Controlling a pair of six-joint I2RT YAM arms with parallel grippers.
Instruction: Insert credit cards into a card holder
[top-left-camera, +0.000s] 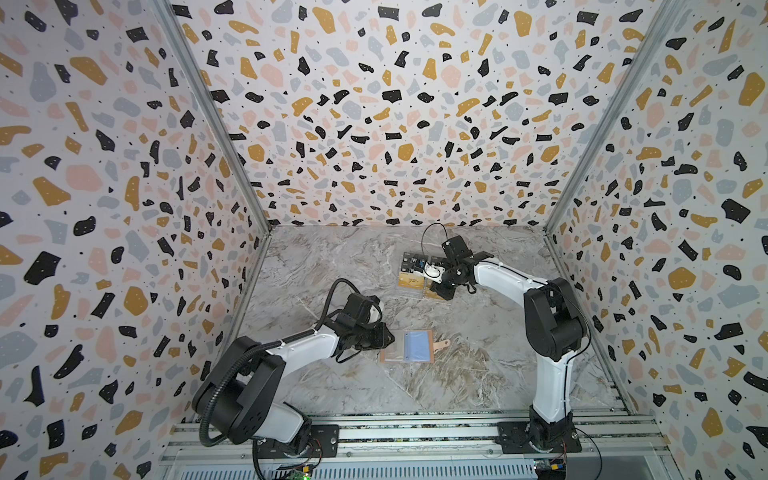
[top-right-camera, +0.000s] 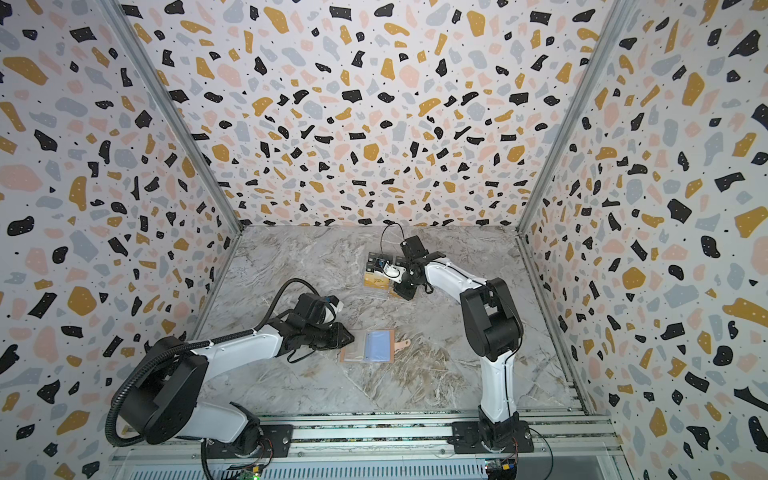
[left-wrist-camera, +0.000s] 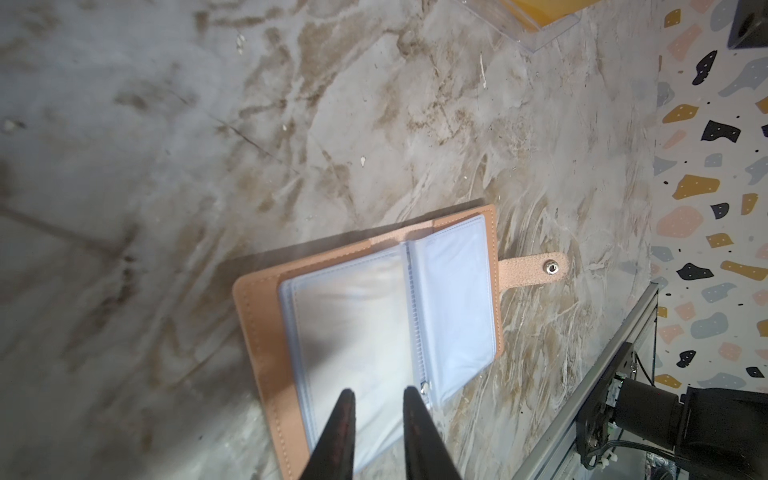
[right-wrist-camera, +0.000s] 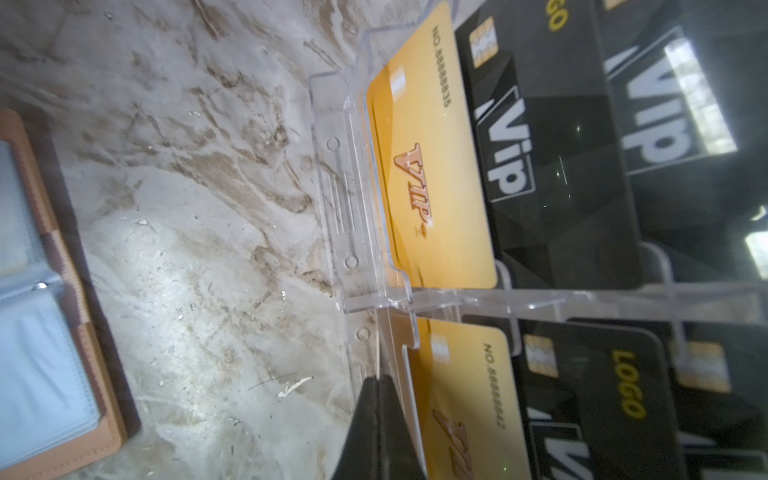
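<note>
An open tan card holder with clear and pale blue sleeves lies on the marble table, its snap strap to the right. My left gripper is over its left half, fingers apart, nothing visible between them. My right gripper is at the front edge of a clear card rack holding gold cards and black VIP cards in two sections. Its fingertips meet beside the lower gold card; a thin pale edge shows just beyond them, and whether it is gripped is unclear.
The rack stands behind the holder, partly covered by my right arm. The table is clear at back left and on the right. Patterned walls enclose three sides, and a metal rail runs along the front.
</note>
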